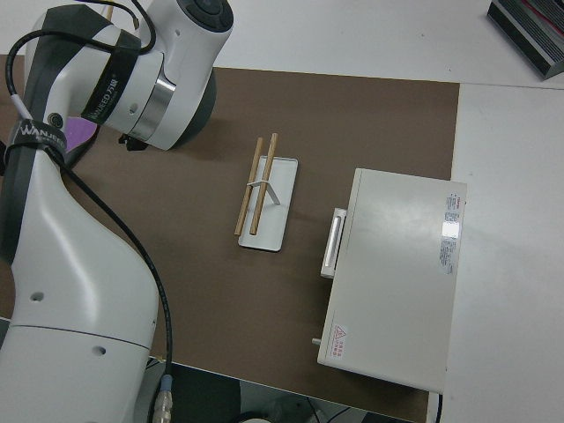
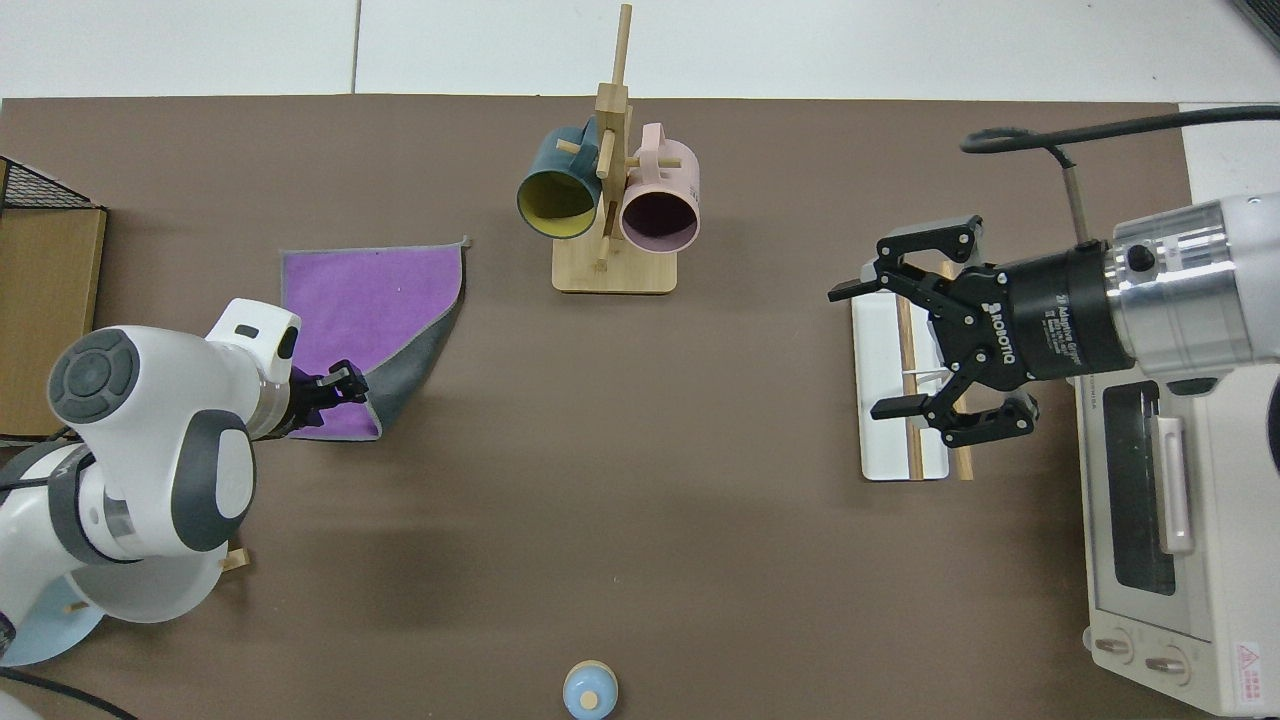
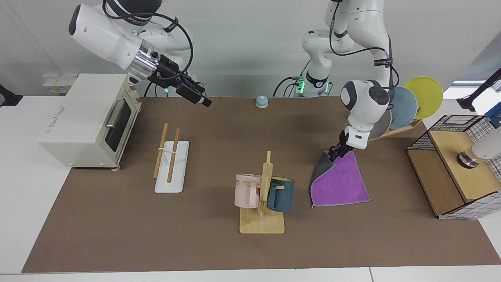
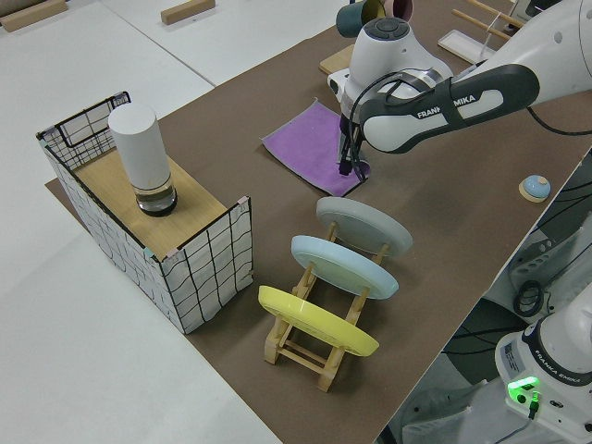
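One arm's gripper (image 2: 336,386) is closed on the purple cloth's folded grey corner, holding it up. The other, a black Robotiq gripper (image 2: 854,348), stands open above the white rack (image 2: 879,444) with wooden bars, fingers apart, nothing seen between them. A wooden stand (image 2: 612,276) holds a blue-green mug (image 2: 553,192) and a pink mug (image 2: 661,210).
A white toaster oven (image 2: 1224,552) stands beside the rack. A plate rack holds yellow (image 4: 317,321), blue and grey plates, near a wire-sided wooden shelf (image 4: 199,213). A small blue object (image 2: 589,690) lies at the table edge. The middle is clear.
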